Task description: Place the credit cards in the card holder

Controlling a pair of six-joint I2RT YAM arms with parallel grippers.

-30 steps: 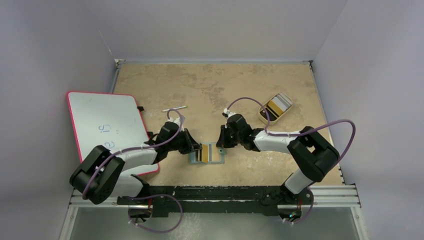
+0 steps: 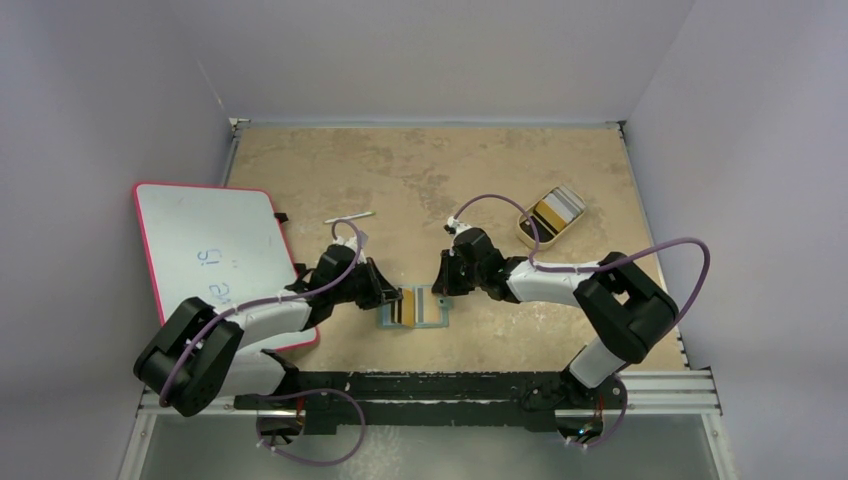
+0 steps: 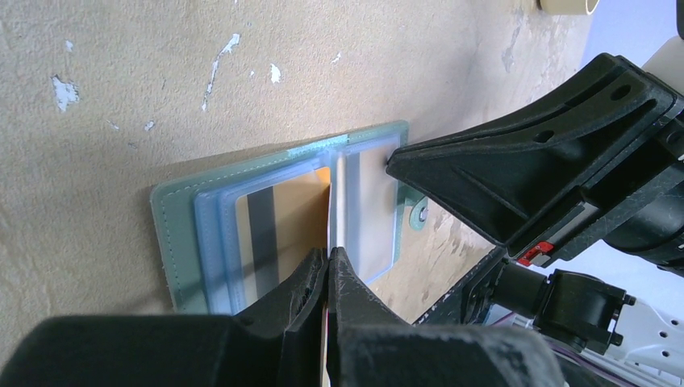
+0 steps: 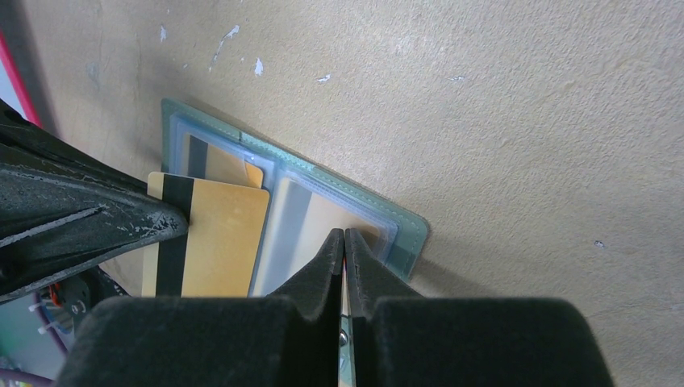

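The teal card holder (image 2: 444, 318) lies spread open on the table, its clear sleeves (image 4: 282, 234) facing up. My left gripper is shut on a gold card (image 4: 230, 234) with a black stripe. In the right wrist view this card stands tilted above the holder's left half; the left wrist view shows only its thin edge between the fingers. Another gold card (image 3: 298, 210) with a dark stripe lies in the left sleeve beneath. My right gripper is shut on the holder's right-hand clear sleeve, near its outer end.
At the back right stands a box (image 2: 553, 246) with several cards. A whiteboard (image 2: 205, 245) with a red rim lies along the left side, under the left arm. A white pen (image 2: 350, 217) rests behind the left gripper. The table's back middle is clear.
The left arm has shifted very slightly, and its gripper stays over the holder's left half. The right arm, the holder and the box have not visibly moved.
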